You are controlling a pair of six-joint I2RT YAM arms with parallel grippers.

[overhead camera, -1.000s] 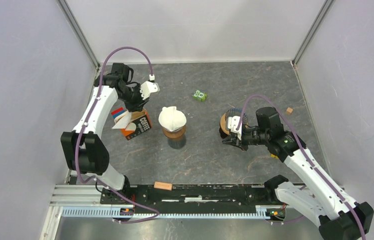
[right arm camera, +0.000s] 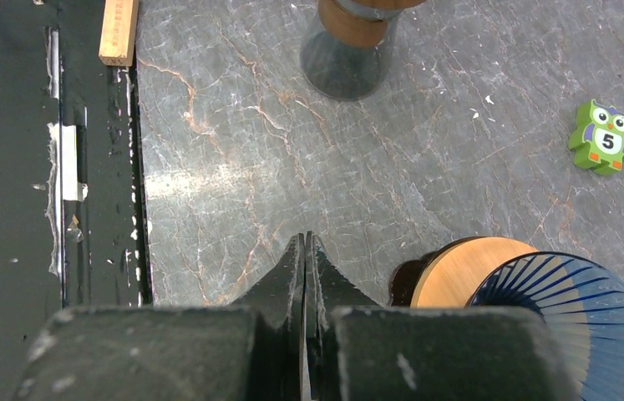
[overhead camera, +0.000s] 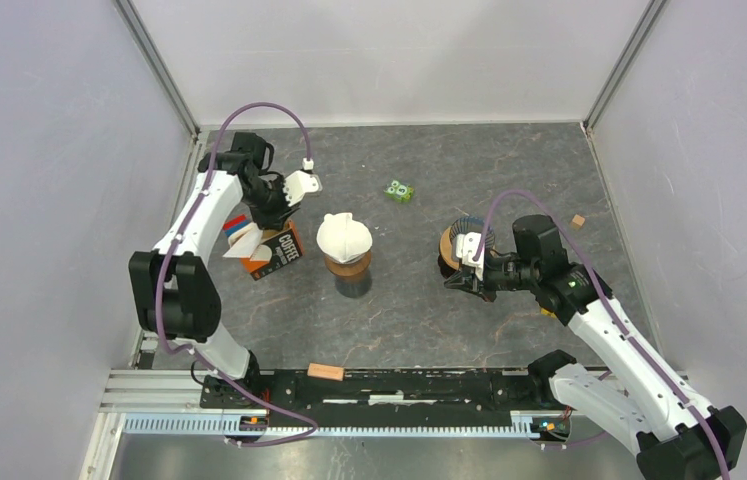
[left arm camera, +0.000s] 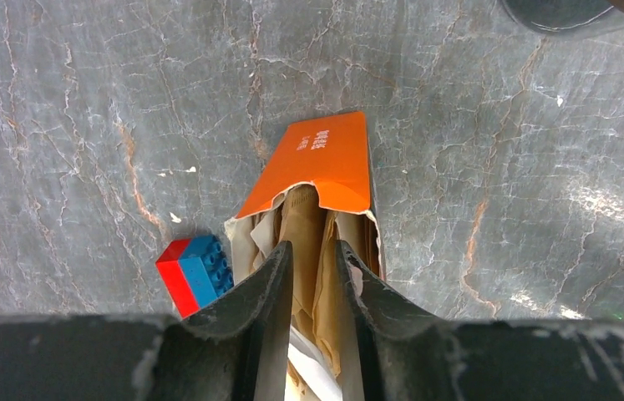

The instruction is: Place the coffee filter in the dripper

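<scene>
An open orange filter box (overhead camera: 272,257) lies at left, brown and white paper filters (left arm camera: 302,219) inside. My left gripper is over its opening, fingers part open at the filters; whether paper is between them I cannot tell. A blue ribbed dripper (right arm camera: 592,334) on a wooden stand (right arm camera: 469,267) stands at right, beside my right gripper, which is shut. A white filter-like piece (overhead camera: 343,238) sits atop the glass carafe (overhead camera: 352,283) in the middle.
A green owl block (overhead camera: 398,191) stands at the back, a small wooden cube (overhead camera: 577,221) at right, a wooden strip (overhead camera: 325,371) on the front edge. Red and blue bricks (left arm camera: 208,271) lie beside the box. Open table lies between carafe and dripper.
My left arm has moved slightly right and down at the filter box. The right arm is still.
</scene>
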